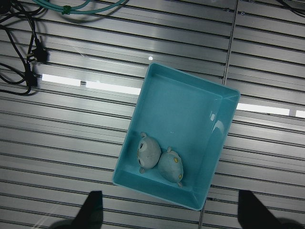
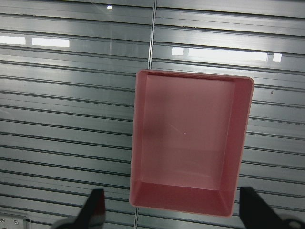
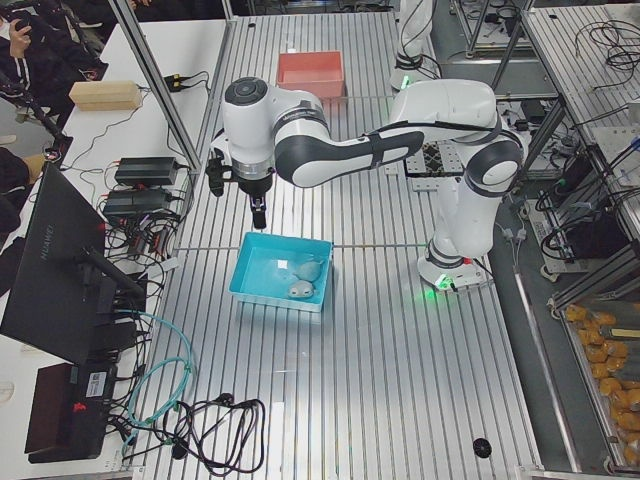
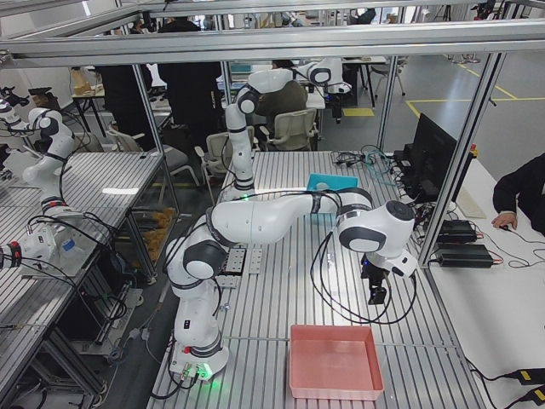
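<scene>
A blue tray [image 1: 190,109] holds two pale plush toys, one [image 1: 148,152] with dark markings, the other [image 1: 170,166] with small yellow patches, side by side at one end. My left gripper hangs above that tray, its fingers wide apart at the bottom of the left wrist view, nothing between them. A pink tray [image 2: 183,129] is empty. My right gripper is above it, open and holding nothing.
Both trays stand on a ribbed metal table [image 3: 350,370]. Cables [image 3: 220,440] lie at the near left corner; a monitor [image 3: 55,260] stands beside the table. Metal posts flank the workspace. The table around the trays is mostly clear.
</scene>
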